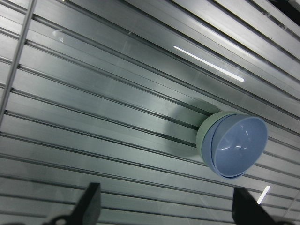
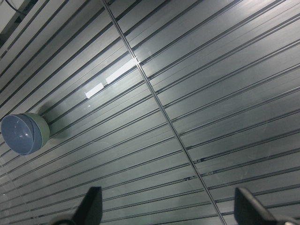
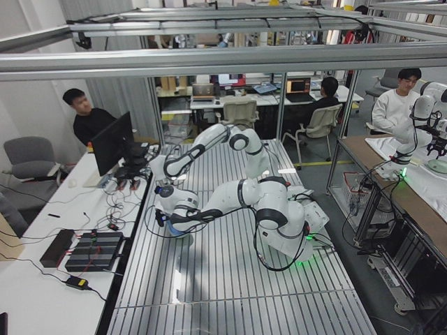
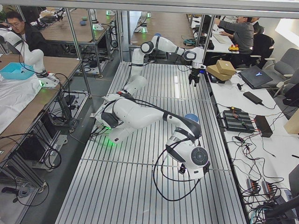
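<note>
Two blue bowls are nested in a green bowl (image 1: 205,125) on the slatted metal table, right of centre in the left wrist view; in the right wrist view the blue bowls (image 2: 18,133) and green bowl (image 2: 41,125) are at the left. My left gripper and right gripper each stand apart from the bowls, fingertips wide open, nothing between them. In both camera views the bowls are largely hidden by an arm.
The slatted table (image 4: 117,186) is otherwise bare. A side desk (image 3: 42,300) with power units, cables and a monitor runs along it. Metal frame posts and a neighbouring robot table border the area.
</note>
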